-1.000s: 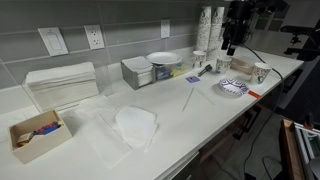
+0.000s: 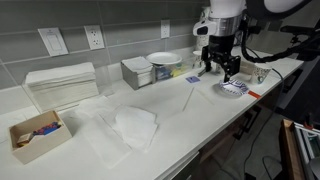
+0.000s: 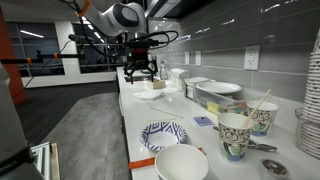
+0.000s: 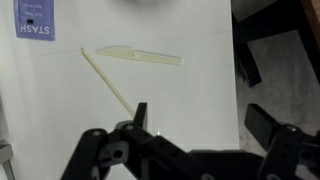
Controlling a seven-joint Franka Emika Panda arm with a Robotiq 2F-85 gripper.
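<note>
My gripper hangs above the white counter with its fingers apart and nothing between them. In the wrist view, a thin pale stick (image 4: pixel 107 82) lies slanted on the counter. Just beyond it rests a pale, translucent plastic knife (image 4: pixel 140 55). A blue "STASH" packet (image 4: pixel 35 18) shows at the upper left. From the side, the gripper (image 3: pixel 141 74) is well clear of the surface. A patterned bowl (image 3: pixel 164 135) stands on the counter, nearer that camera than the gripper.
White bowl (image 3: pixel 180 162) and patterned cups (image 3: pixel 235 137) crowd one end. A cardboard box (image 2: pixel 37 133) of small packets, a napkin stack (image 2: pixel 62 85) and crumpled white paper (image 2: pixel 135 125) occupy the other. The counter's front edge drops to the floor; its middle is mostly clear.
The arm has come leftward and toward the first exterior camera, from the cups at the far end to the area near the patterned bowl. The counter items look unmoved.
</note>
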